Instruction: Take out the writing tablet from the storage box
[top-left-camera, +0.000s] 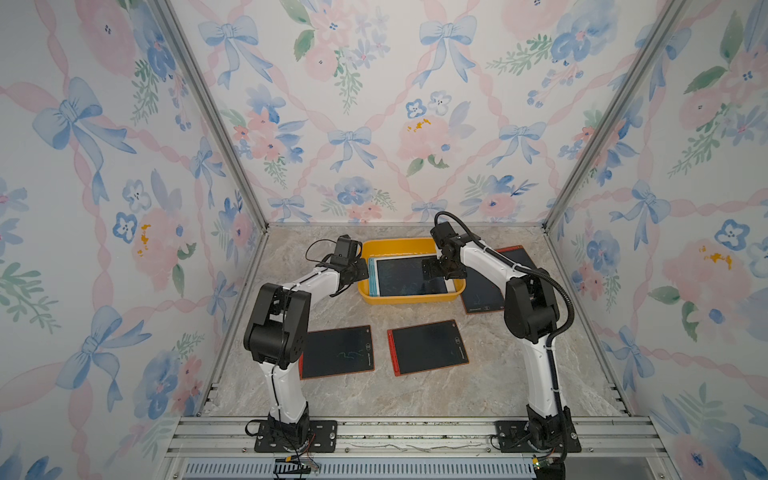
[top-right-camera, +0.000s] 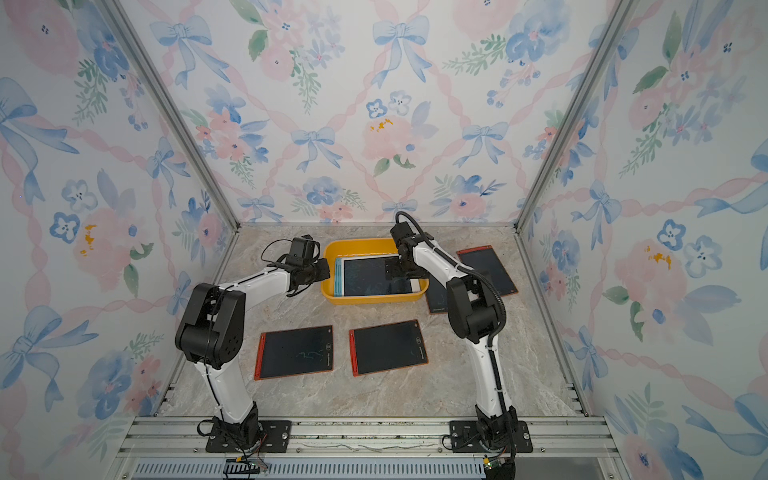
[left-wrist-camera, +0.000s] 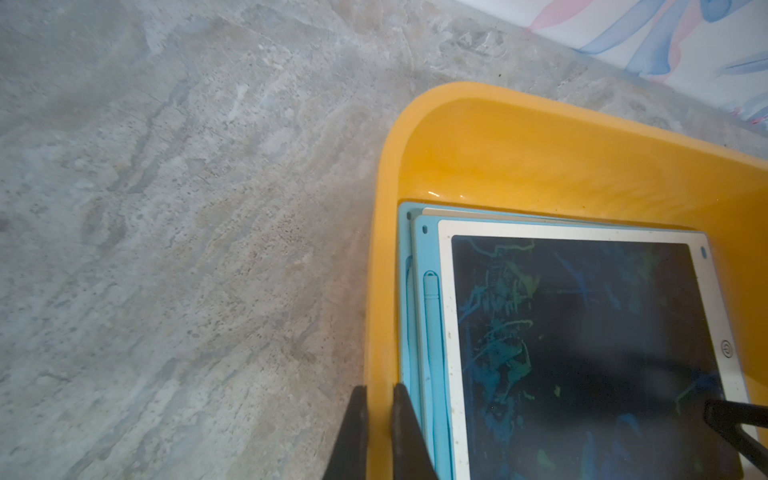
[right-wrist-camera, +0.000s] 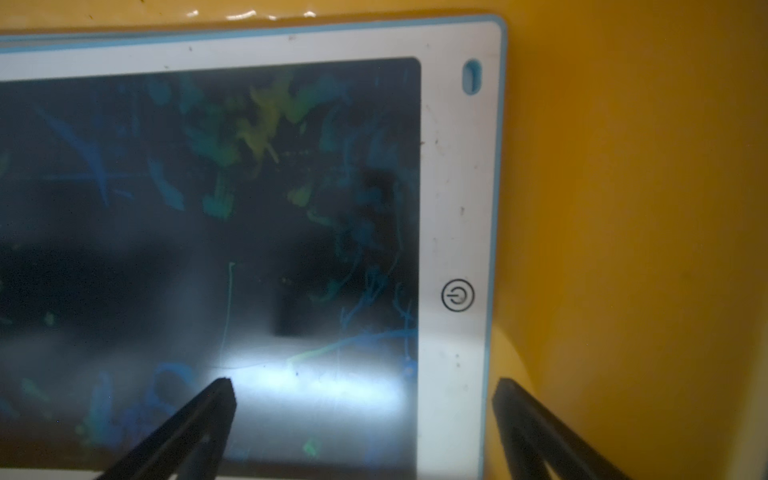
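Note:
The yellow storage box (left-wrist-camera: 480, 152) stands at the back middle of the table. My left gripper is shut at its left side, the yellow rim showing between its fingers. Inside lies a blue-edged writing tablet (left-wrist-camera: 592, 344) with a white frame and dark, scribbled screen; part of a second blue tablet (left-wrist-camera: 406, 288) peeks out beneath it. Above the upper tablet's right end my right gripper is open, one finger (right-wrist-camera: 196, 424) over the screen and the other (right-wrist-camera: 520, 424) past the right edge. Contact with the tablet cannot be judged.
Two dark tablets with red edges, a left one (top-left-camera: 340, 352) and a middle one (top-left-camera: 429, 347), lie in front of the box. More tablets (top-left-camera: 482, 289) lie right of it, partly behind my right arm. The front right of the table is clear.

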